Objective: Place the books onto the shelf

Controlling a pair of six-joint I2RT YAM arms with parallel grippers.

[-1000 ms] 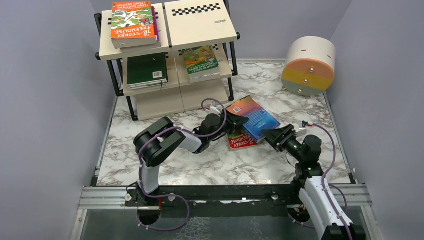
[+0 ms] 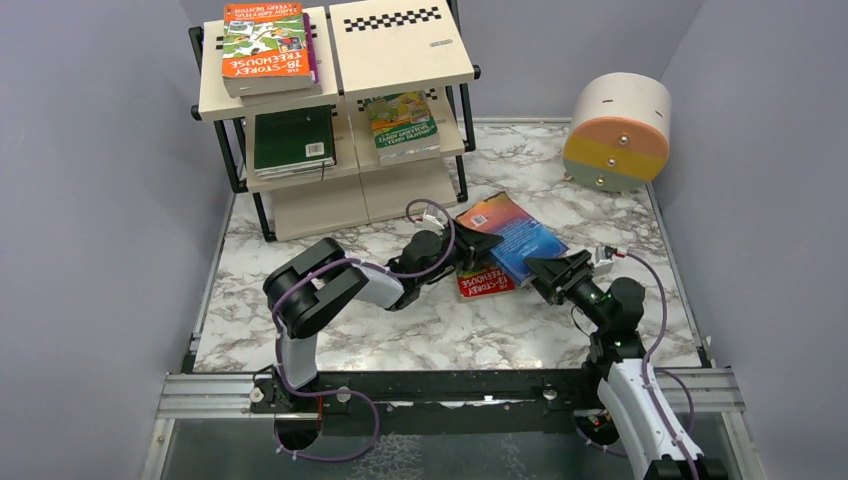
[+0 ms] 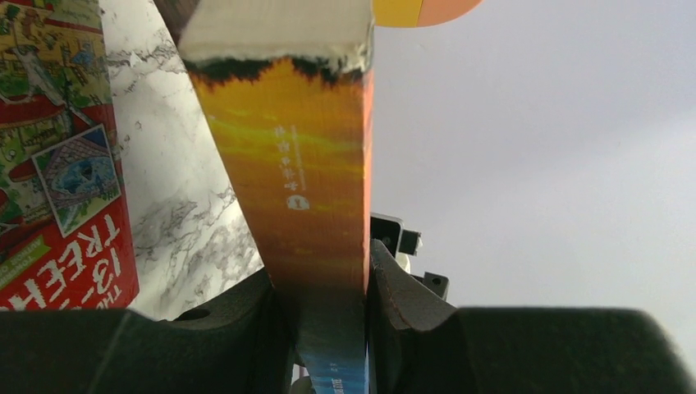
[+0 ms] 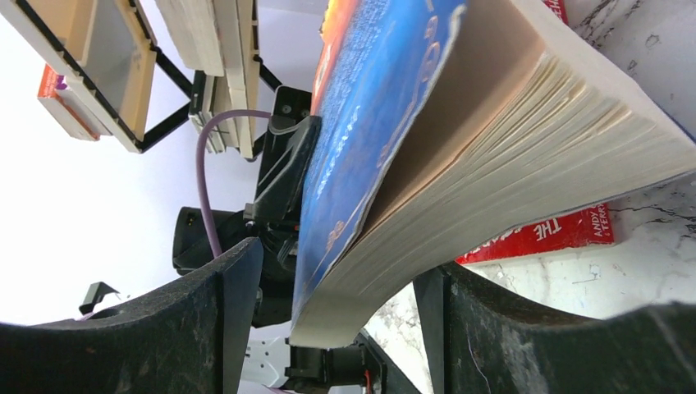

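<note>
An orange-and-blue book (image 2: pixel 527 240) hangs tilted over the marble top, its spine facing the left wrist view. Its left part is clamped by my left gripper, which is shut on the spine. My right gripper stands open at the blue end, with a corner of the book between its spread fingers. Partly beneath lies a red book (image 2: pixel 486 282), largely covered from above. On the rack's top board sits a treehouse book (image 2: pixel 265 45) over a purple one. The lower board bears a dark green book or file (image 2: pixel 292 138) and a green treehouse book (image 2: pixel 402 122).
The cream rack (image 2: pixel 400 45) with black legs stands at the back left. A rounded drawer box (image 2: pixel 618 130) occupies the back right. Marble surface (image 2: pixel 440 335) lies bare in front and to the right of the red book.
The held book has shifted slightly rightward in the top view, with my left gripper.
</note>
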